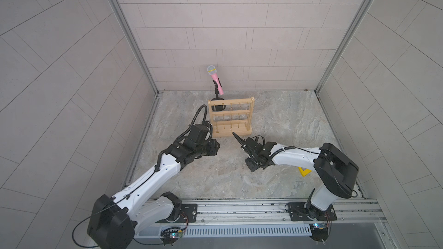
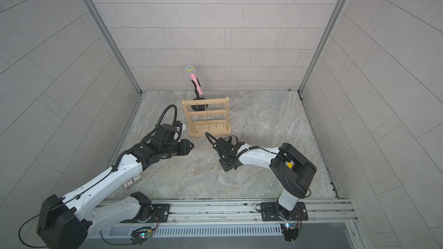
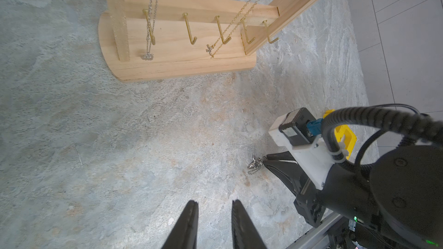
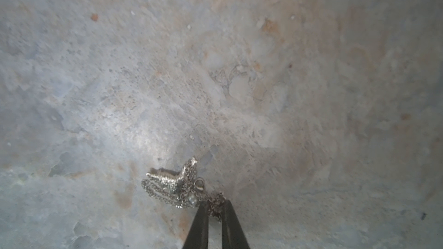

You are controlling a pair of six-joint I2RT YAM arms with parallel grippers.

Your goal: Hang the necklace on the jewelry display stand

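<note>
A silver necklace lies bunched in a small heap on the grey stone-patterned table. The right gripper is down at this heap, its fingers parted by a narrow gap with some chain between the fingertips; whether they press on it cannot be told. In the left wrist view the same necklace sits at the right gripper's tips. My left gripper is part open and empty, above bare table. Beyond it stands the wooden display stand with brass hooks. A silver and a gold necklace hang in front of its base.
Behind the stand a pink microphone rises on a black holder. Something yellow lies under the right arm. Bare table separates the two arms.
</note>
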